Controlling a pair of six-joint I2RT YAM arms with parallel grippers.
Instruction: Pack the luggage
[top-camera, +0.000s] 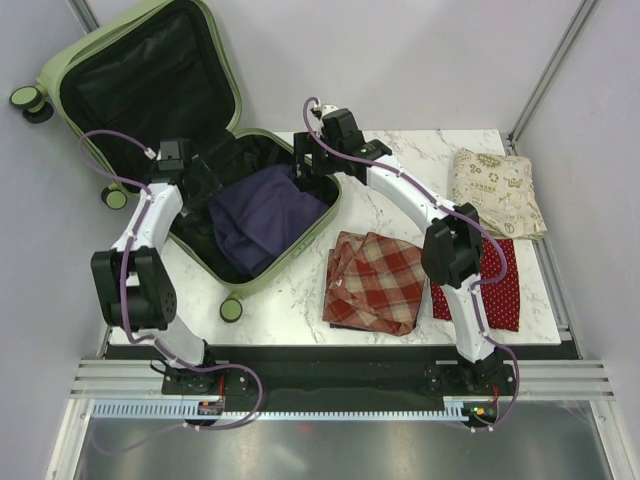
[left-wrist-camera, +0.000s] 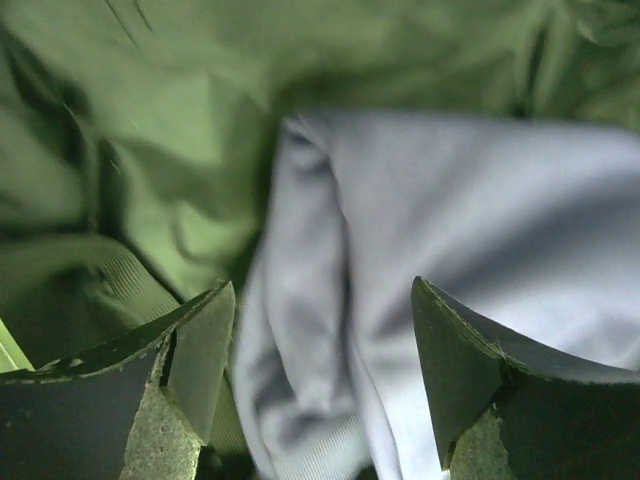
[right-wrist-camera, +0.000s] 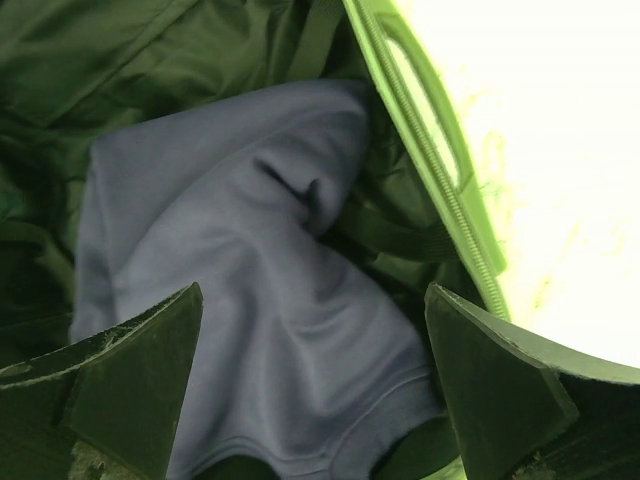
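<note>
A green suitcase (top-camera: 290, 256) lies open with its dark lid (top-camera: 145, 75) raised at the upper left. Spread inside is a dark blue garment (top-camera: 262, 220), its folded edge and cuff visible in the right wrist view. My left gripper (top-camera: 200, 198) hovers over the left part of the suitcase, fingers apart; in the left wrist view the garment (left-wrist-camera: 400, 200) lies below its fingers, unheld. By the top right rim stands my right gripper (top-camera: 302, 170), also open, with the garment (right-wrist-camera: 260, 250) beneath it and nothing gripped. Several folded cloths lie outside: a red plaid one (top-camera: 375, 285), a red dotted one (top-camera: 500, 290) and a cream patterned one (top-camera: 495, 190).
The suitcase's zippered rim (right-wrist-camera: 440, 160) runs just right of my right gripper. Bare marble tabletop (top-camera: 420, 140) shows between the suitcase and the cream cloth. A suitcase wheel (top-camera: 231, 309) juts toward the front edge.
</note>
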